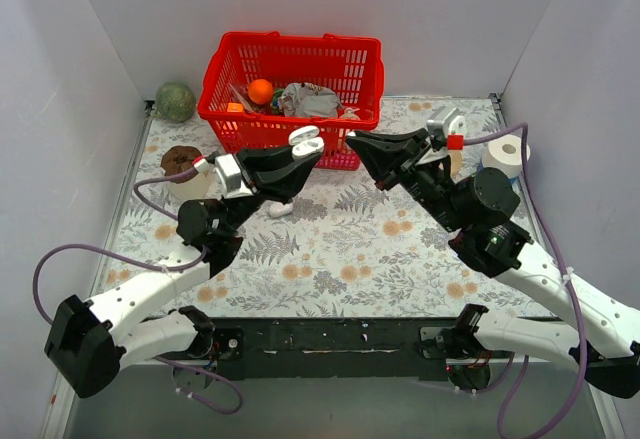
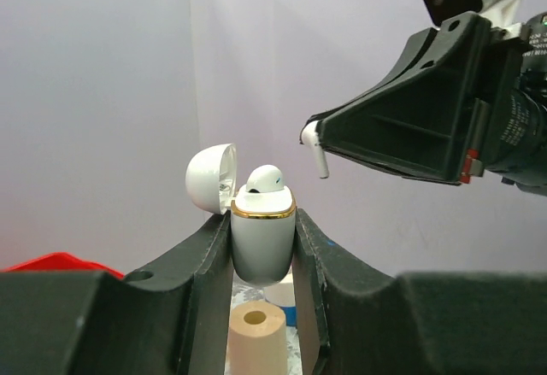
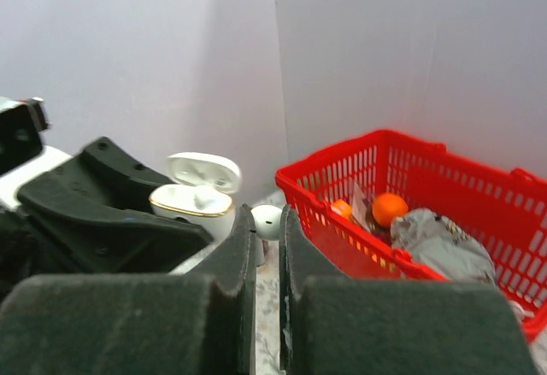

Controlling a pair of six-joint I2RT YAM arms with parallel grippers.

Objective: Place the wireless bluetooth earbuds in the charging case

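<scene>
The white charging case point(image 2: 262, 243) with a gold rim stands upright in my left gripper point(image 1: 303, 159), which is shut on it. Its lid point(image 2: 210, 178) is swung open, and the rounded white head of one earbud point(image 2: 265, 178) shows in the case. Another white earbud point(image 2: 314, 143) is pinched at the tip of my right gripper point(image 1: 354, 140), its stem hanging down. In the right wrist view this earbud point(image 3: 267, 220) sits between the fingertips, to the right of the case point(image 3: 192, 200) and apart from it. Both grippers are held up off the table.
A small white object point(image 1: 281, 209) lies on the patterned table. Behind the grippers stands a red basket point(image 1: 290, 124) holding an orange point(image 1: 260, 91) and other items. A green round object point(image 1: 176, 101) and a brown-topped cup point(image 1: 186, 174) are left; a white roll point(image 1: 503, 154) is right.
</scene>
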